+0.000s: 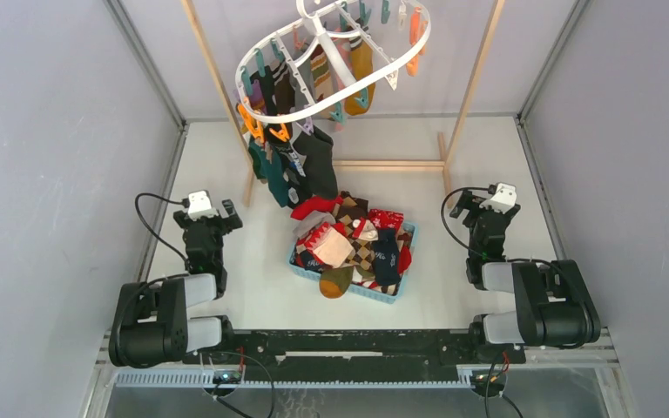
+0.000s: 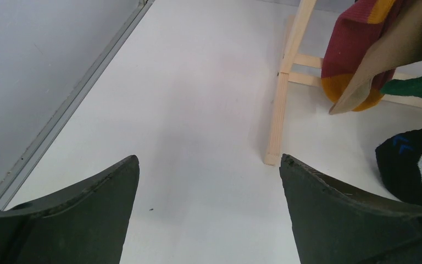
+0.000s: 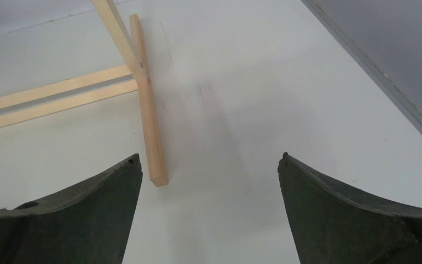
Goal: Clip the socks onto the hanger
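A white oval hanger (image 1: 251,57) with coloured clips hangs at the top of the top view. Several socks dangle from its left and middle parts, among them a dark grey sock (image 1: 318,163) and a mustard sock (image 1: 361,70). Orange clips (image 1: 415,35) on its right side hold no sock that I can see. Below it, a blue basket (image 1: 373,294) is heaped with socks, a brown and orange one (image 1: 334,283) lying over its front rim. My left gripper (image 1: 230,214) stands open left of the basket, empty. Far to the right, my right gripper (image 1: 458,204) is open and empty too.
A wooden frame (image 1: 474,78) stands around the hanger, its crossbar (image 1: 388,165) low at the back. Walls close off both sides. White table is bare between each arm and the basket. In the left wrist view, hanging socks (image 2: 349,47) fill the upper right.
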